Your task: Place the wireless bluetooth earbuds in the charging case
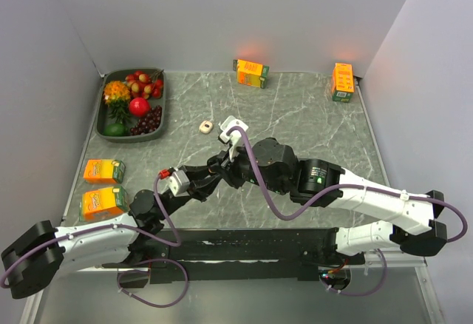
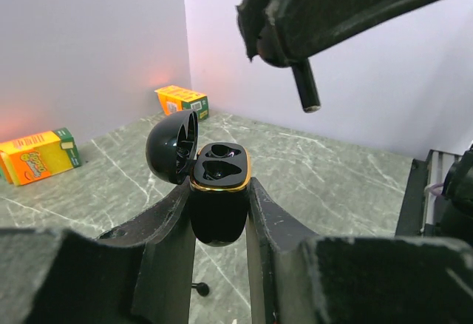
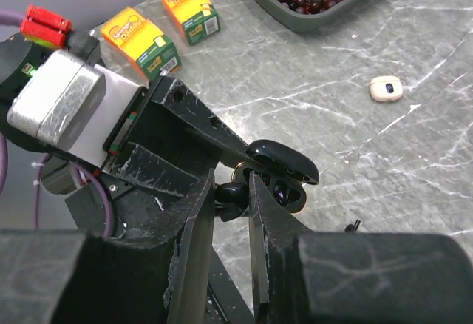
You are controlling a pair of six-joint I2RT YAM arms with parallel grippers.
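Observation:
My left gripper is shut on the black charging case (image 2: 218,206), whose lid (image 2: 170,146) stands open over the earbud wells. My right gripper is shut on a black earbud (image 3: 231,197); in the right wrist view it is in front of the open case. In the left wrist view the earbud's dark stem (image 2: 306,86) hangs from the right gripper's fingertips, above and right of the case, apart from it. In the top view both grippers meet near the middle, largely hiding case and earbud.
A tray of fruit (image 1: 105,132) is at back left. Juice boxes stand at left (image 1: 103,172), at the back (image 1: 251,74) and at right (image 1: 341,81). A small beige case (image 1: 206,126) lies on the marble table (image 1: 295,102).

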